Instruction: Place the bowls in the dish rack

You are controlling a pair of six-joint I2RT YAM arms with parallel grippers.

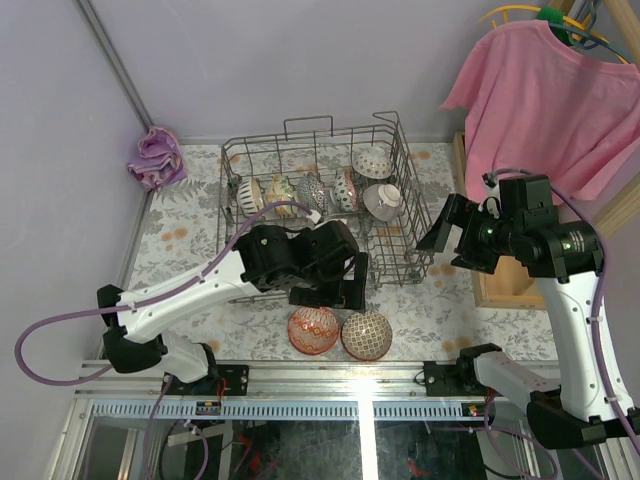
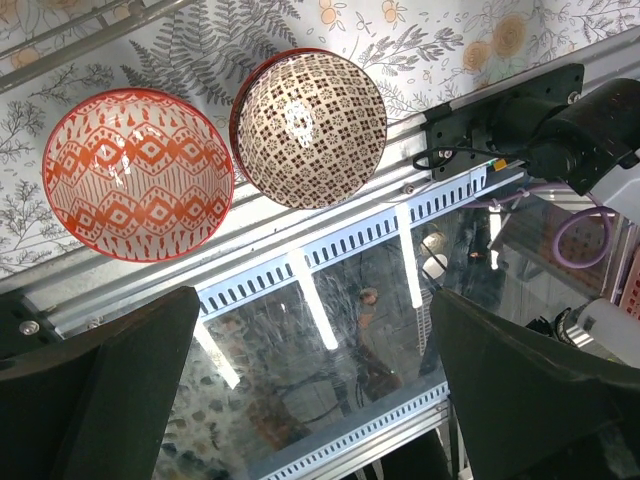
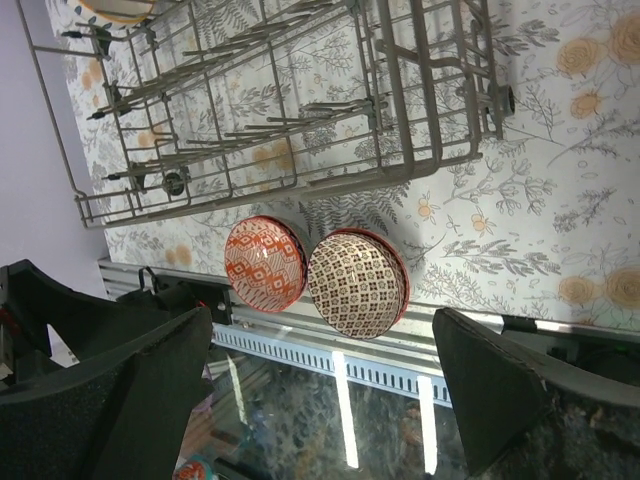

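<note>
Two bowls lie side by side on the patterned mat in front of the rack: an orange-red one (image 1: 314, 330) and a brown checkered one (image 1: 367, 336). In the right wrist view the checkered bowl (image 3: 352, 285) appears stacked on a red-rimmed one. Several bowls stand in the wire dish rack (image 1: 290, 292), among them a grey-white bowl (image 1: 383, 202) and a dotted bowl (image 1: 372, 162). Just behind the two front bowls, above the rack's front edge, my left gripper (image 1: 338, 285) is open and empty. My right gripper (image 1: 452, 240) hangs open right of the rack, holding nothing.
To the right stands a wooden box (image 1: 508, 287) below a hanging pink shirt (image 1: 555, 100). A purple cloth (image 1: 156, 158) lies at the back left. Metal rail (image 1: 300, 378) runs along the mat's front edge.
</note>
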